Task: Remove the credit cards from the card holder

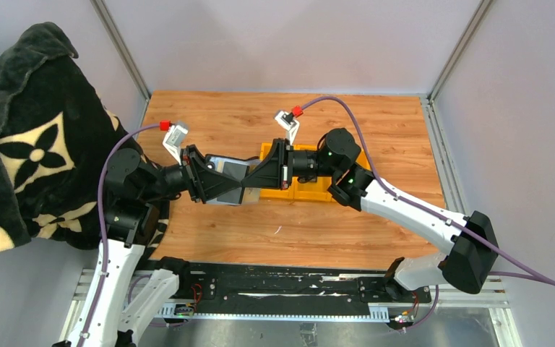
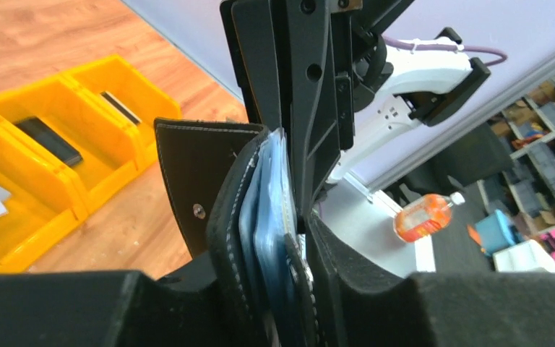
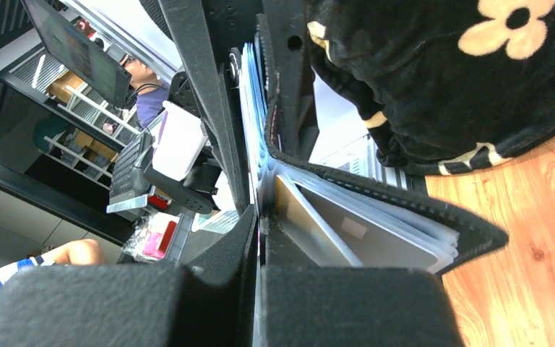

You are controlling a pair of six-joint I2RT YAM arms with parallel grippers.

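Between the two arms hangs the black card holder (image 1: pixel 232 168), held up off the table between my left gripper's part-open fingers. Its dark flap (image 2: pixel 201 177) stands out to one side in the left wrist view, and clear sleeves (image 2: pixel 267 210) bunch inside. At the opened edge is my right gripper (image 1: pixel 248 183), its fingers shut against the sleeves. Whether a thin sleeve or card edge is pinched there cannot be made out. In the right wrist view, a pale card (image 3: pixel 311 220) and clear sleeves (image 3: pixel 383 228) fan out from the holder.
Behind and below my right gripper, a yellow divided tray (image 1: pixel 311 194) rests on the wooden table (image 1: pixel 318 235); dark items lie in its compartments. A dark patterned blanket (image 1: pixel 36 144) is heaped at the left. The table's front is mostly clear.
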